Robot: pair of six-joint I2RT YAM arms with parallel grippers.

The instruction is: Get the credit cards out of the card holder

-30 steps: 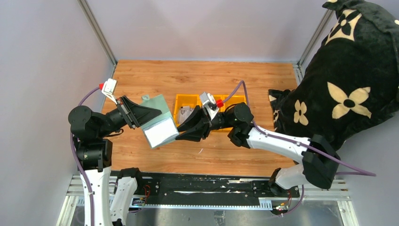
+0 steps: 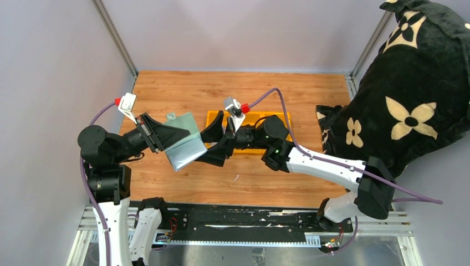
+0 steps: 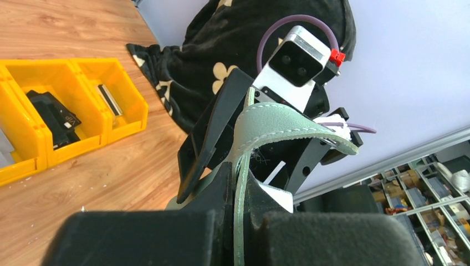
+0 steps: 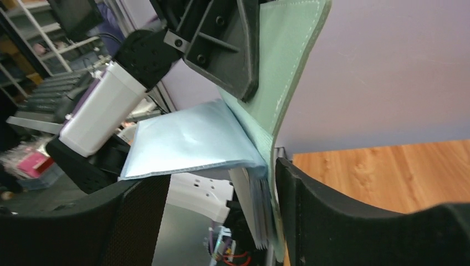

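Observation:
The mint-green card holder (image 2: 190,133) hangs unfolded above the table, its pale translucent sleeve (image 2: 186,152) facing up. My left gripper (image 2: 184,134) is shut on the green cover, whose edge runs between the fingers in the left wrist view. My right gripper (image 2: 205,148) stands open at the holder's right side. In the right wrist view a bluish sleeve (image 4: 191,138) flops toward the left finger (image 4: 133,221). Several sleeve edges (image 4: 260,208) and the cover hang between the fingers, the cover close to the right one. Whether cards sit in the sleeves, I cannot tell.
Behind my right gripper sits a yellow divided bin (image 2: 213,114), with black flat items (image 3: 54,117) in one compartment and a thin pale-edged item (image 3: 110,101) in another. A dark flowered cloth (image 2: 399,94) lies at the right. The back of the table is clear.
My right gripper has spread its fingers, which were close together about a second ago at the holder's edge. The sleeve has tilted slightly. My left gripper has barely moved.

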